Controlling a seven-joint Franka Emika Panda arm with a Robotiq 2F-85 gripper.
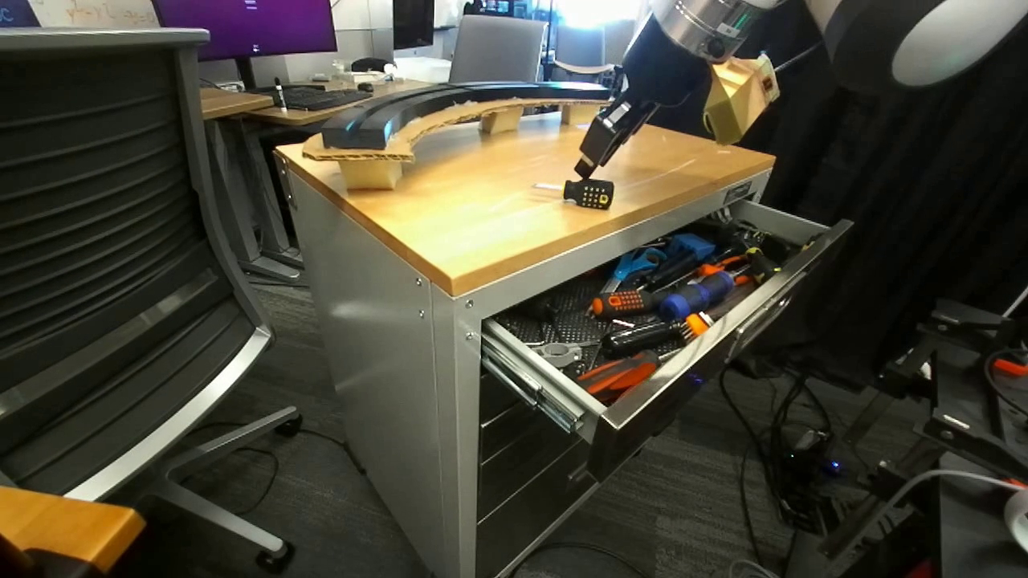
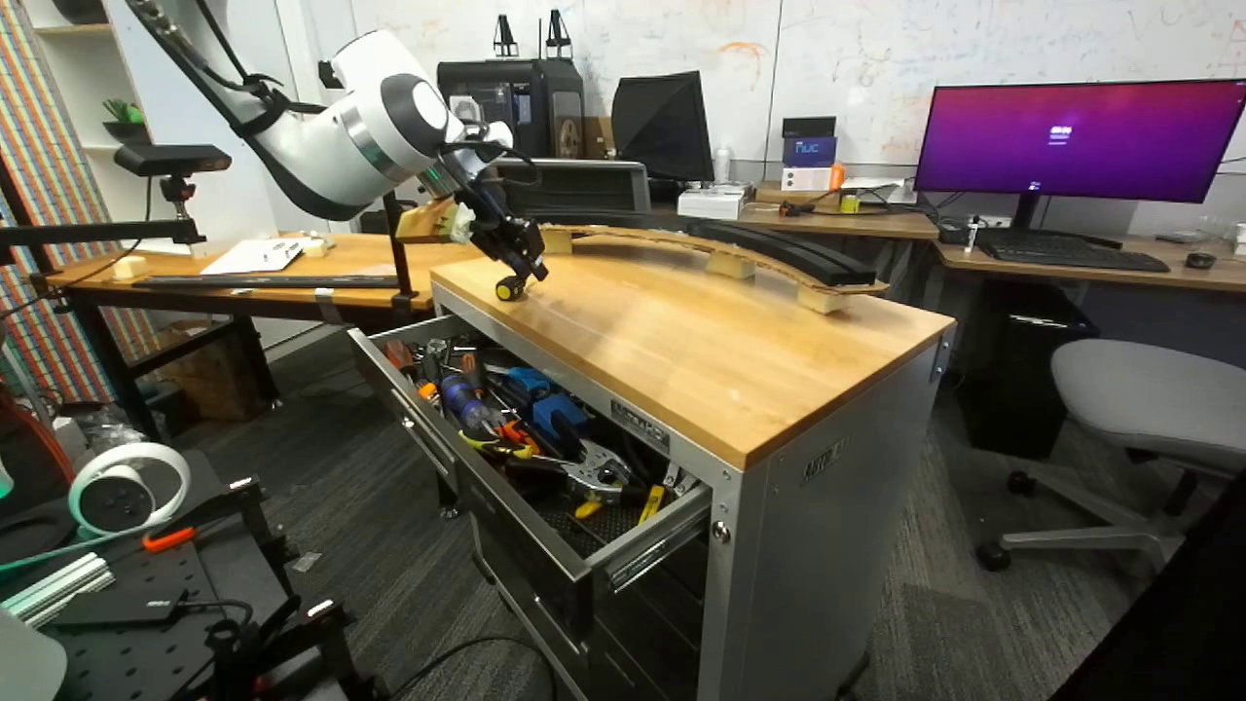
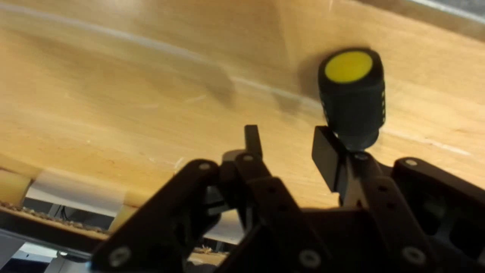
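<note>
A stubby screwdriver lies on the wooden cabinet top, its black handle dotted with yellow and its short metal shaft pointing away from the drawer side. In the wrist view the yellow end cap of the screwdriver faces the camera. My gripper is part open, with only bare wood showing between its fingertips. One finger overlaps the lower end of the handle; whether they touch I cannot tell. From the side, the gripper hangs low, close above the screwdriver.
Below the top, an open drawer is full of hand tools. A black curved piece on cardboard and blocks runs along the back of the cabinet top. The wooden surface is otherwise clear.
</note>
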